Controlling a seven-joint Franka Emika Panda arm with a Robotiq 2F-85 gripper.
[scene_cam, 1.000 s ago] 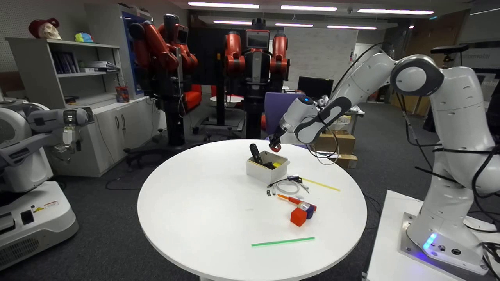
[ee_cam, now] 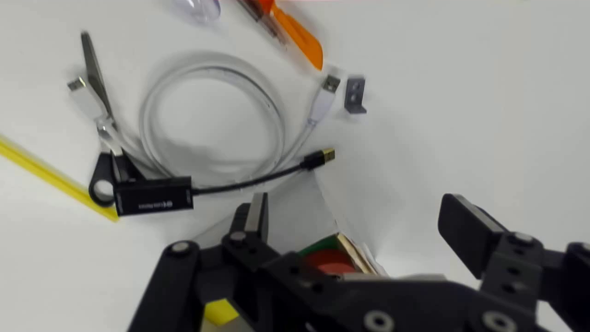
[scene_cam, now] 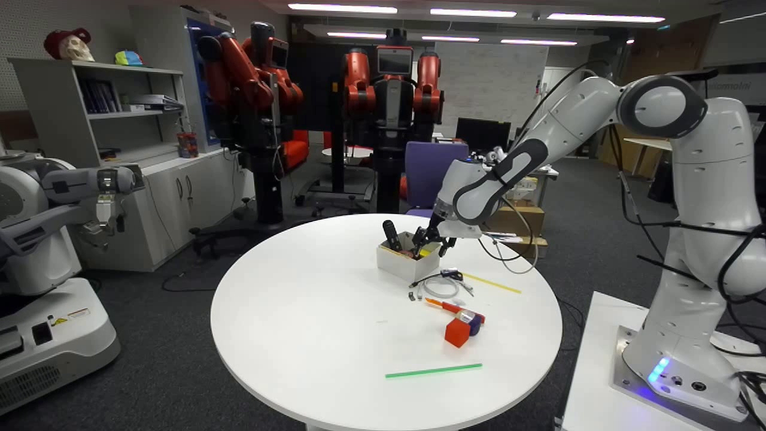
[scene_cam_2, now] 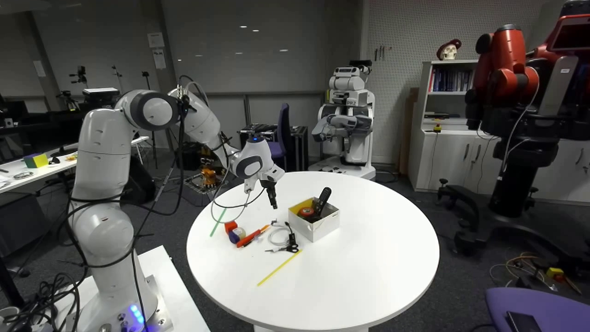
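Note:
My gripper is open, its two dark fingers wide apart with nothing held between them. In exterior view 1 the gripper is low over the white box, overlapping it in the picture. A round red object, perhaps a tape roll, lies inside the box. Beside it a black handled object leans up past the rim. The wrist view shows only part of the red object, since my gripper body covers most of the box.
Around the box lie a coiled white cable, scissors, a small grey bracket and a yellow stick. Further off are a red cube, an orange-red tool and a green stick. The table's left half is clear.
A second ago the gripper was higher, above the box's far side, with the red round object at its fingers. Now it is lower, open, and the object lies in the box.

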